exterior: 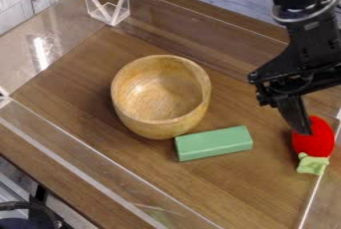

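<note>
The black gripper [300, 106] hangs at the right, pointing down, its fingers just above a red rounded object with a pale green leafy end [312, 144], like a toy strawberry or radish. The gripper is open, and the red object lies on the table under it. A wooden bowl [160, 99] sits left of centre, and a green rectangular block [212, 142] lies in front of it, to the right.
The wooden table [80, 94] is bordered by clear plastic walls [107, 9]. Its left part and the area behind the bowl are clear.
</note>
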